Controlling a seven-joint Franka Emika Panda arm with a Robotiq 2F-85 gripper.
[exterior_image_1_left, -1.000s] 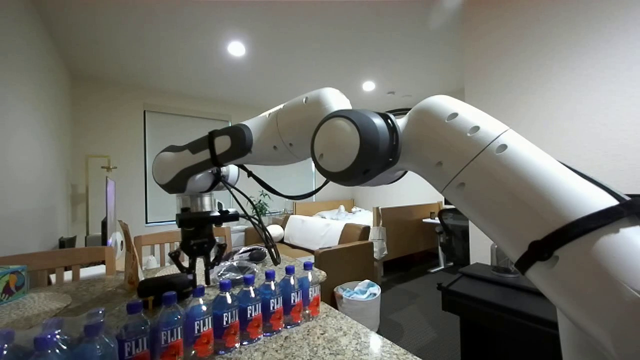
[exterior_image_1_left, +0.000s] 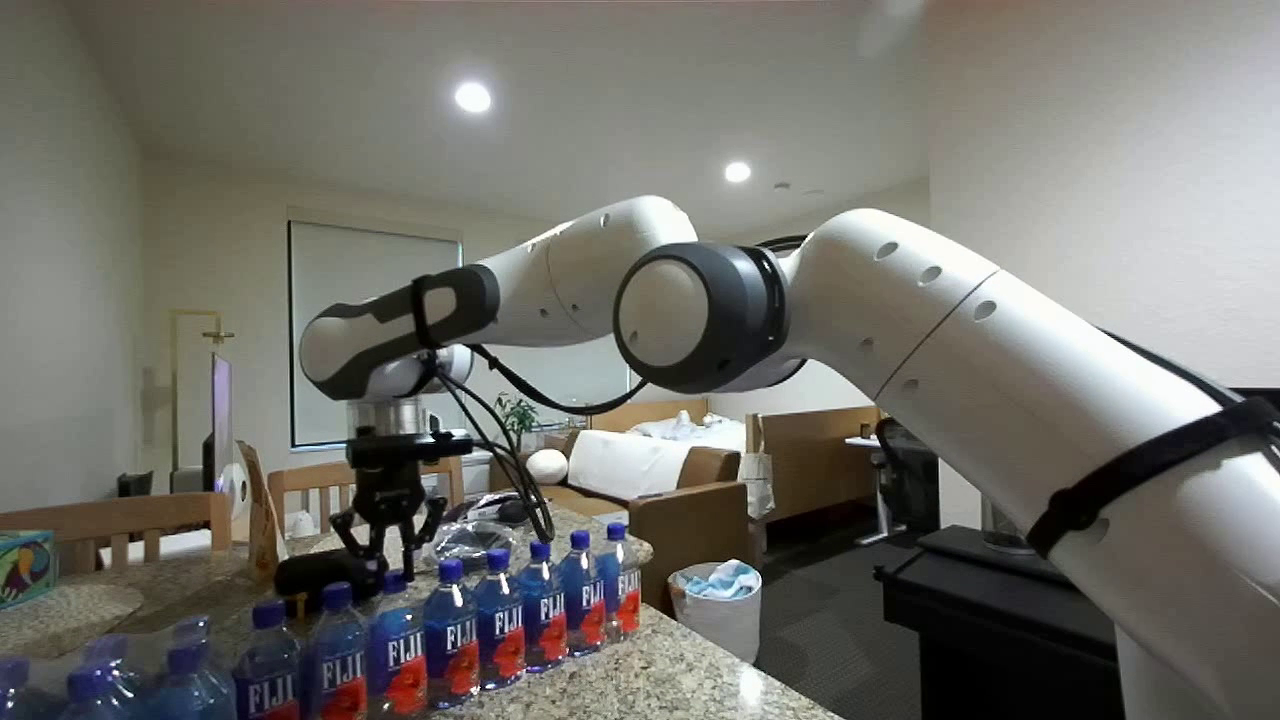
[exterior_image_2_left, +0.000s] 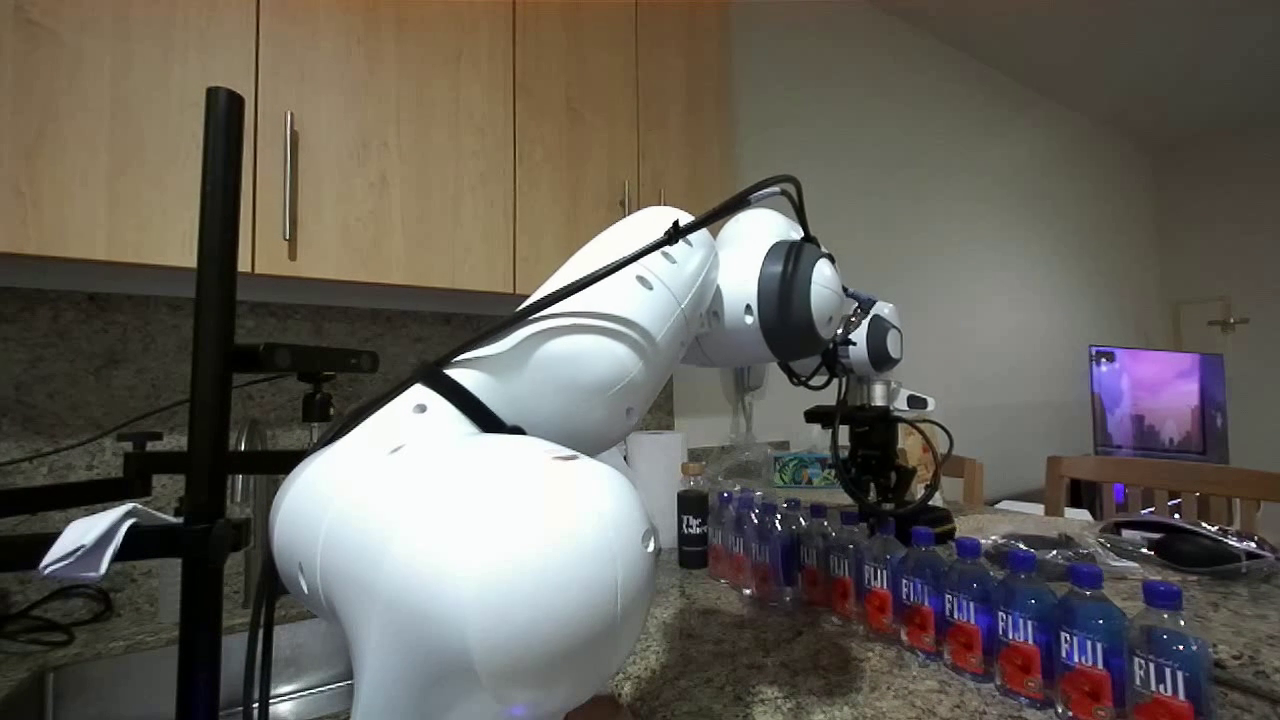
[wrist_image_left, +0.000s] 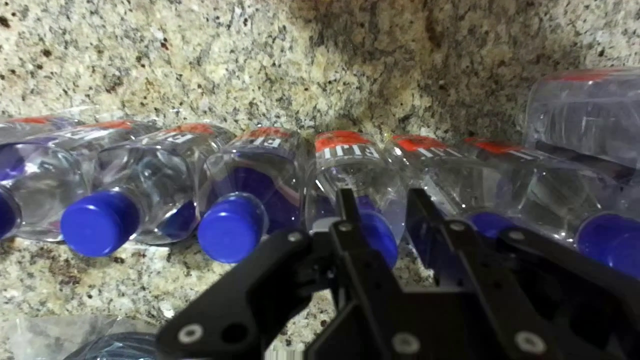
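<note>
A row of clear water bottles with blue caps stands on the granite counter; one bottle (wrist_image_left: 355, 157) lies beneath my gripper in the wrist view. Its blue cap (wrist_image_left: 379, 239) shows in the gap between the two black fingers, partly covered by the left one. The fingers are parted and do not visibly grip it. In exterior view 1 the gripper (exterior_image_1_left: 393, 574) points straight down, its tips just behind a bottle (exterior_image_1_left: 397, 648) of the row. Bottles and cables partly hide it in exterior view 2.
Neighbouring bottles (wrist_image_left: 255, 174) stand tight on both sides. A black object (exterior_image_1_left: 324, 574) lies behind the row, and plastic-wrapped items (exterior_image_1_left: 477, 534) rest farther back. Bare counter (exterior_image_2_left: 768, 666) stretches along the robot's side of the row.
The arm has come down, bringing the gripper lower and slightly left in exterior view 1, closer to the bottles. The bottles have not moved.
</note>
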